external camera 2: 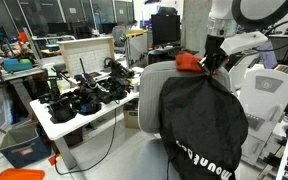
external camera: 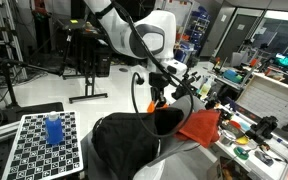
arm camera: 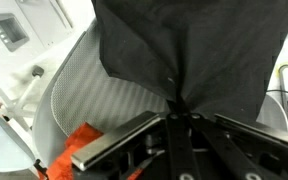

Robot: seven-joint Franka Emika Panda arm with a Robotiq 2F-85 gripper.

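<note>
A black cloth or bag (external camera 2: 199,115) with white lettering hangs over a grey chair (external camera 2: 153,88). In the wrist view the black cloth (arm camera: 189,45) bunches into folds at the fingertips, where my gripper is shut on it. Exterior view 1 has the gripper (external camera: 158,103) above the chair, with the cloth's top edge (external camera: 168,120) drawn up beneath it and the rest (external camera: 122,146) draped below. A red cloth (external camera: 201,126) lies over the chair back, beside the black one. The fingertips themselves are partly hidden by fabric.
A blue bottle (external camera: 53,128) stands on a black-and-white checkered board (external camera: 34,150) at the left. A long table (external camera 2: 84,121) holds several dark devices. An orange-red item (external camera 2: 20,174) and a blue bin (external camera 2: 22,146) are on the floor.
</note>
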